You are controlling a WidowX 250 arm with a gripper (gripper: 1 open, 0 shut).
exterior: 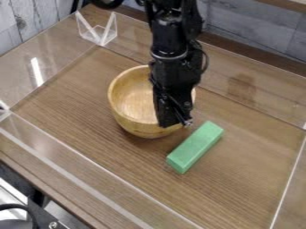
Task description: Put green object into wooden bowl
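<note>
A green block (195,148), long and rectangular, lies flat on the wooden table to the right of the bowl and a little nearer the camera. The round wooden bowl (124,109) stands upright near the middle. My dark gripper (177,114) points down over the bowl's right side, with its lower end close to the right rim and behind the block. It hides part of that rim. The block is apart from the gripper. Against the dark fingers I cannot make out how wide the gap is.
A clear plastic piece (98,29) stands at the back left of the table (84,152). Black cables (24,213) lie at the lower left corner, off the table. Bare table extends left of the bowl and right of the block.
</note>
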